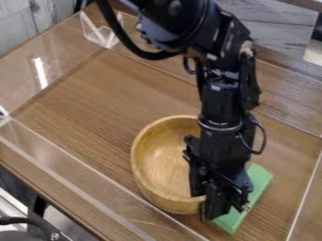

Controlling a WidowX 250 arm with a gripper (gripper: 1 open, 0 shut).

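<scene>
A tan round bowl (158, 162) sits on the wooden table near the front middle. My black gripper (219, 196) is low over the bowl's right side, its fingers at or near the rim, and whether it grips anything cannot be told. A green rectangular block (253, 184) lies just right of the bowl, partly hidden behind the gripper.
The wooden table (88, 113) is clear to the left and behind the bowl. A clear plastic piece stands at the far upper left. Cables run at the lower left edge.
</scene>
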